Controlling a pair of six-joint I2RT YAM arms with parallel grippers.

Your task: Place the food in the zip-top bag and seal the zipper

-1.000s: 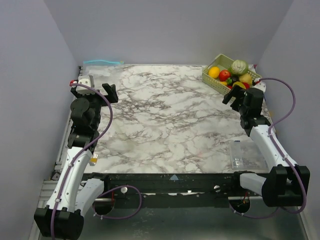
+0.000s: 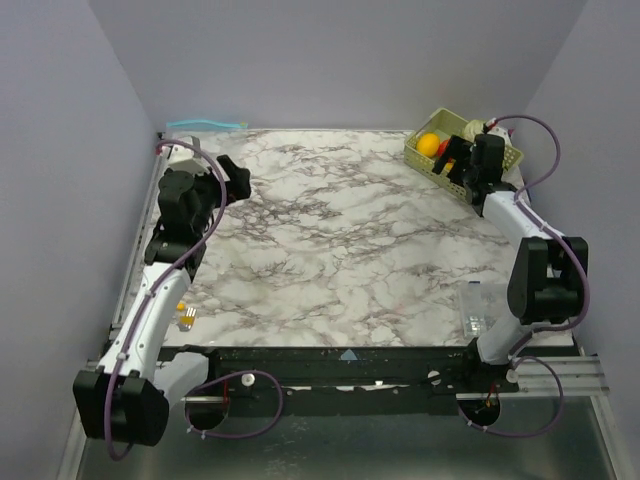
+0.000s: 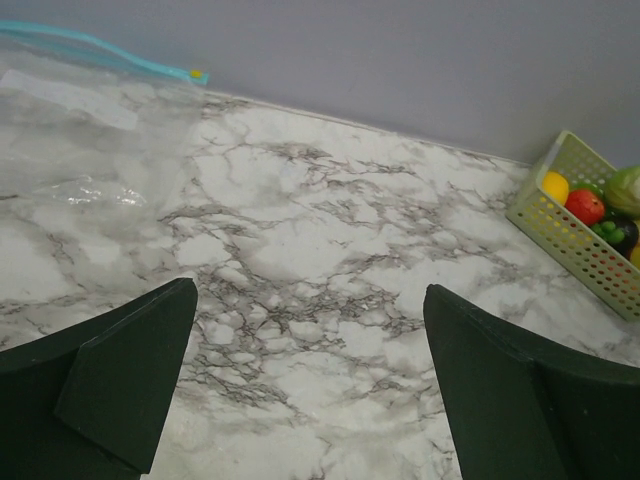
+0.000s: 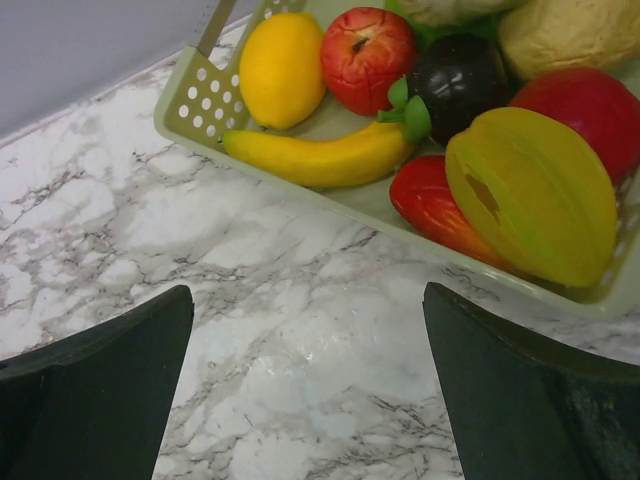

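Note:
A green perforated basket (image 2: 413, 157) of toy food stands at the back right, holding a lemon (image 4: 282, 70), apple (image 4: 367, 62), banana (image 4: 310, 158), starfruit (image 4: 532, 193), red pepper (image 4: 430, 205), eggplant and other produce. My right gripper (image 2: 450, 155) hangs open over the basket's front, nothing between its fingers; in its wrist view the food lies ahead. A clear zip bag (image 3: 85, 140) with a blue zipper lies at the back left, partly behind my left arm from above. My left gripper (image 2: 233, 179) is open and empty above the table beside it.
The middle of the marble table (image 2: 340, 240) is bare. Another clear sheet or bag (image 2: 483, 309) lies at the front right. Walls close in the back and both sides.
My right arm has moved forward toward the back, over the basket's front. My left gripper has shifted slightly to the right.

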